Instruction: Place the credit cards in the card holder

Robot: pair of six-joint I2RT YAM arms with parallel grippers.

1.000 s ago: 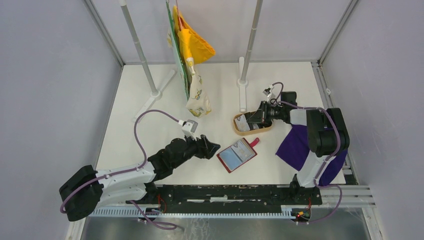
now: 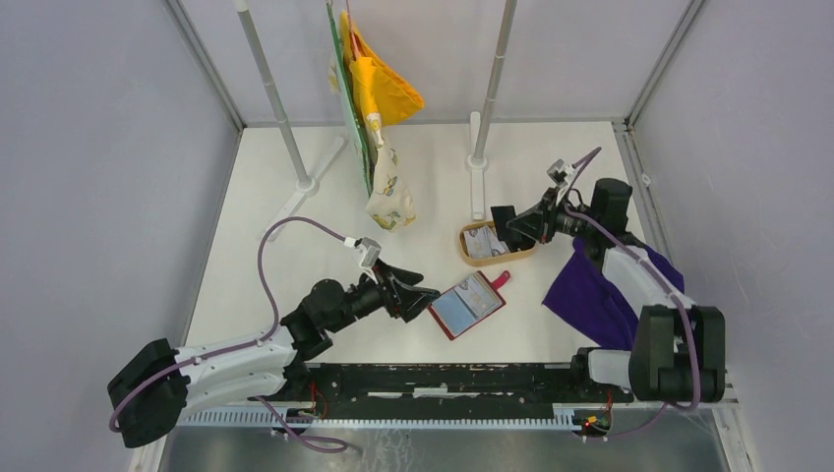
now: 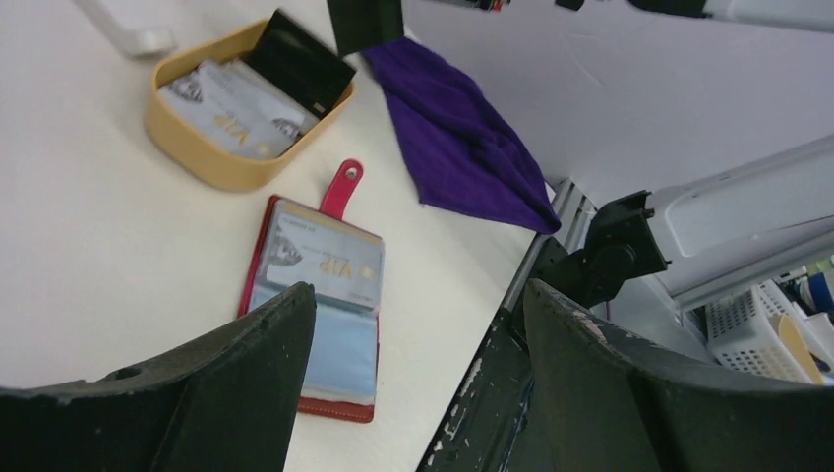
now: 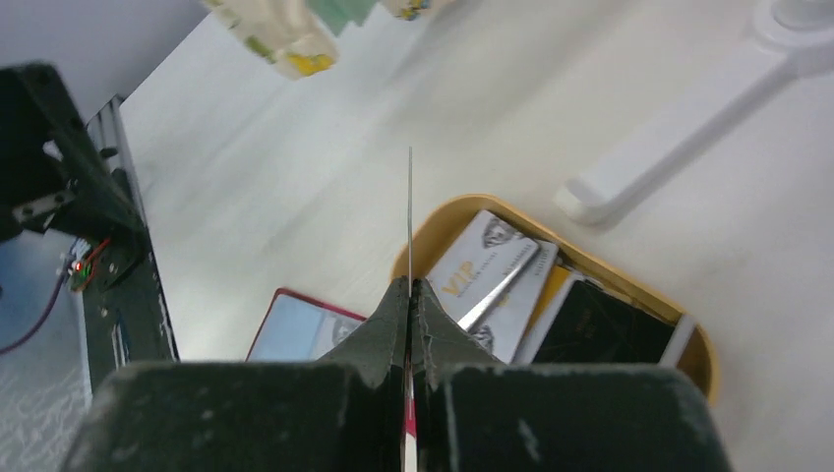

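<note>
A black card (image 3: 365,22) stands clear of the table with my right gripper (image 2: 518,228) shut on it. In the right wrist view the card (image 4: 410,211) shows edge-on as a thin line above the fingertips. Below it, the oval tan box (image 2: 485,262) holds silver VIP cards (image 4: 484,265) and black cards (image 4: 602,329). The card holder (image 2: 466,305), red-edged with a red strap, lies opened flat; a silver VIP card (image 3: 327,258) sits in one half, and the other half looks pale blue. My left gripper is open beside the holder, nothing between its fingers.
A purple cloth (image 2: 595,300) lies at the right of the table. Hanging bags (image 2: 390,197) and white stand feet (image 2: 478,187) are at the back. Bare table surrounds the holder on its left and right.
The right gripper has risen from the box with a black card and the arm has swung outward and forward. My left gripper has shifted slightly right, toward the holder.
</note>
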